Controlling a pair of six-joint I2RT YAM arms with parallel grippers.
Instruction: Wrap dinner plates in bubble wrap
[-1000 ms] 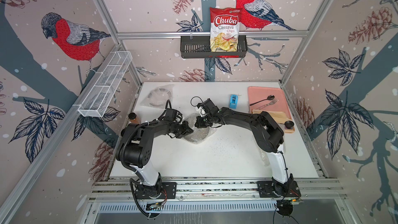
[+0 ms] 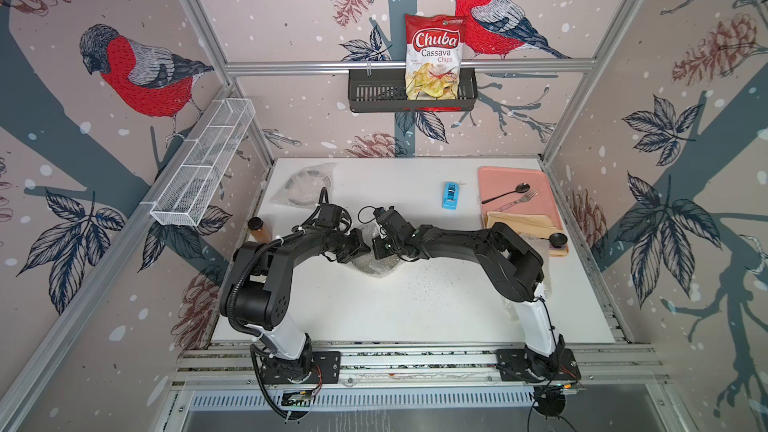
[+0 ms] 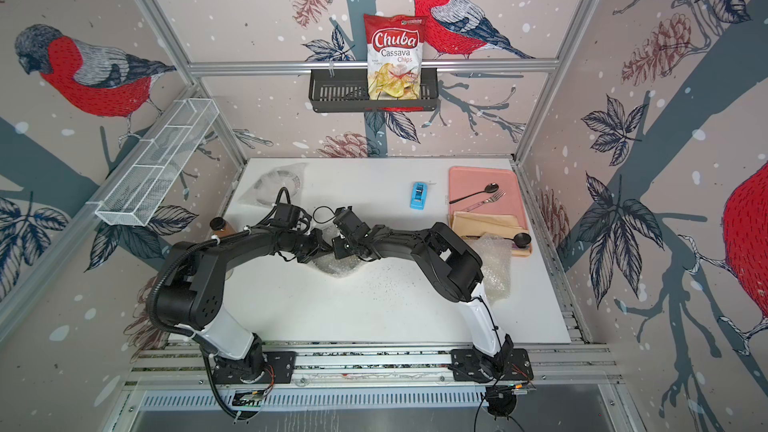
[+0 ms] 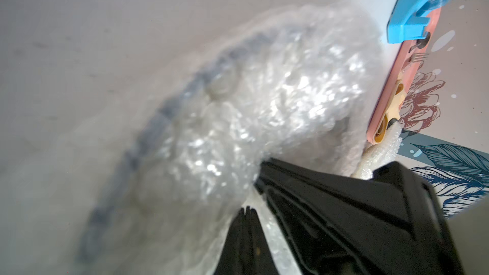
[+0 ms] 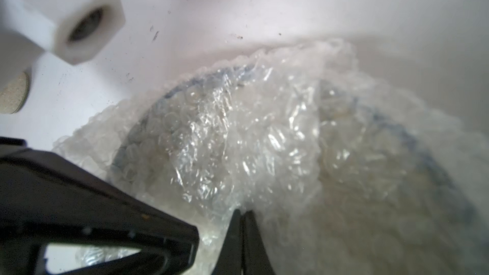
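Observation:
A plate with a blue rim lies at mid-table under bubble wrap (image 4: pixel 219 147); the blue rim (image 5: pixel 203 78) shows through it. In the right wrist view, a flap of bubble wrap (image 5: pixel 277 137) lies across the plate's top. My left gripper is shut at the wrap's surface; whether a thin fold is caught in it does not show. Over the same plate from the right, my right gripper has its tips very close together on the wrap, and whether they grip it cannot be told. From above, both grippers cover much of the plate (image 2: pixel 376 268).
Another wrapped plate (image 2: pixel 308 187) lies at the back left. A blue tape dispenser (image 2: pixel 450 195) stands behind, with a pink tray (image 2: pixel 504 180) and cutlery at right. More bubble wrap (image 3: pixel 492 268) lies near the tray. A jar (image 2: pixel 257 229) stands left. The front table is clear.
The left arm has shifted only a little.

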